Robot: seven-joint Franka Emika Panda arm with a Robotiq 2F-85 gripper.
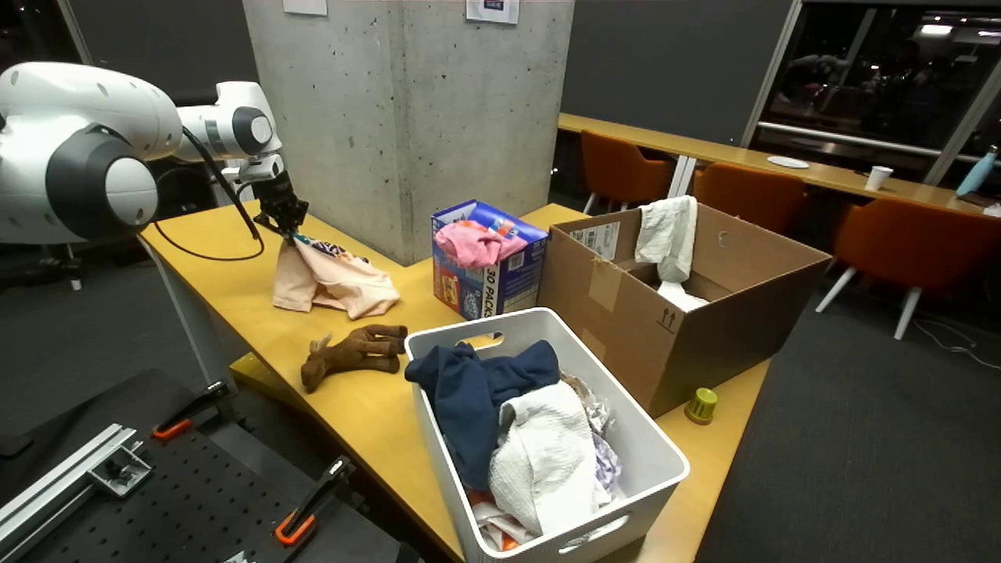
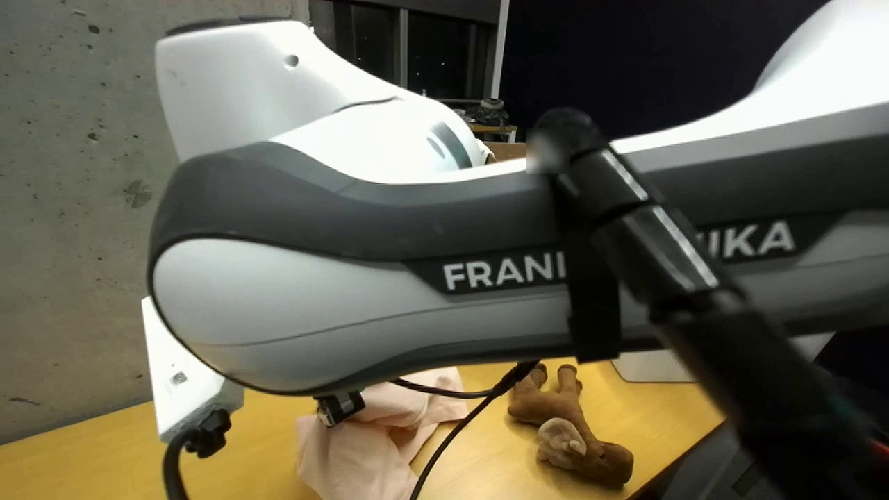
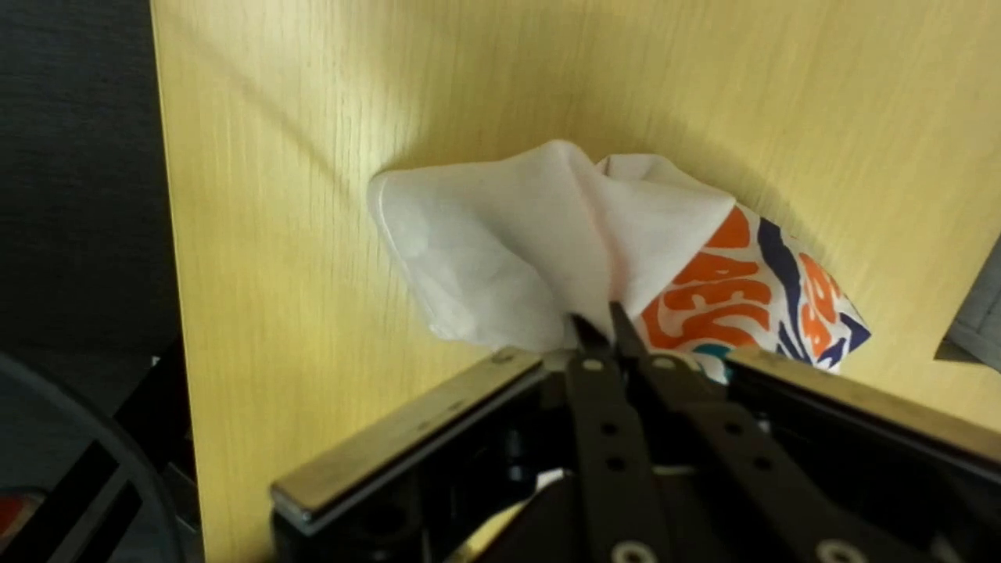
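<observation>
A pale pink cloth (image 1: pixel 339 281) with a printed patch hangs partly lifted off the yellow table, its lower folds lying on the wood. My gripper (image 1: pixel 292 234) is at its top corner, and its closed fingertips pinch the fabric. From the wrist view, the cloth (image 3: pixel 525 244) runs up into the fingers of the gripper, with orange and navy print (image 3: pixel 741 291) showing on the right. In exterior view 2 the arm hides the gripper, and only part of the cloth (image 2: pixel 358 450) appears below it.
A brown plush toy (image 1: pixel 356 353) lies close to the cloth. Further right stand a grey bin (image 1: pixel 671 469) of clothes, a blue box (image 1: pixel 446 277) holding pink cloth, and a cardboard box (image 1: pixel 610 328). A concrete pillar (image 1: pixel 403 122) rises behind the table.
</observation>
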